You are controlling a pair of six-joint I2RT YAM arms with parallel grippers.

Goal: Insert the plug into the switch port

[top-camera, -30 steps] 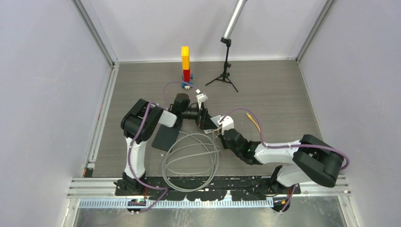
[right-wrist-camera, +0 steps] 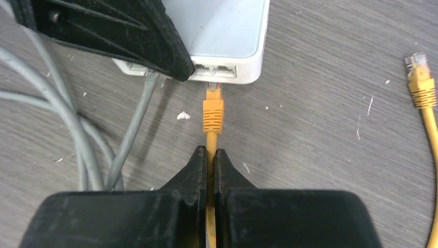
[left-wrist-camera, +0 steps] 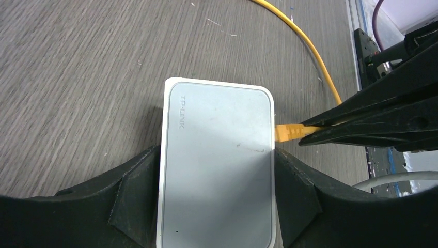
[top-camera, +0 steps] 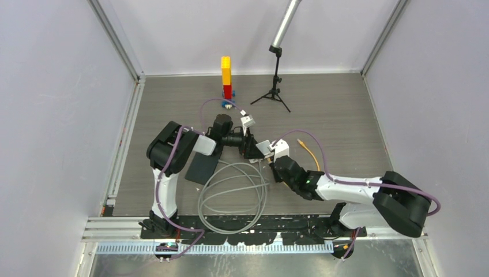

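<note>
My left gripper is shut on the white TP-LINK switch (left-wrist-camera: pixel 217 129), holding it above the table in the left wrist view. My right gripper is shut on the yellow cable just behind its plug (right-wrist-camera: pixel 213 111). In the right wrist view the plug's clear tip is at the lower edge of a port on the switch (right-wrist-camera: pixel 227 46); whether it is inside cannot be told. A grey cable (right-wrist-camera: pixel 135 119) runs into the switch left of the plug.
Coiled grey cable (top-camera: pixel 230 193) and a dark plate (top-camera: pixel 199 170) lie on the near table. Another yellow cable end (right-wrist-camera: pixel 421 88) lies at right. A brick tower (top-camera: pixel 226 75) and a tripod (top-camera: pixel 271 92) stand at the back.
The right arm has shifted slightly to the right and toward the near side since the earlier top views. The left arm looks unmoved.
</note>
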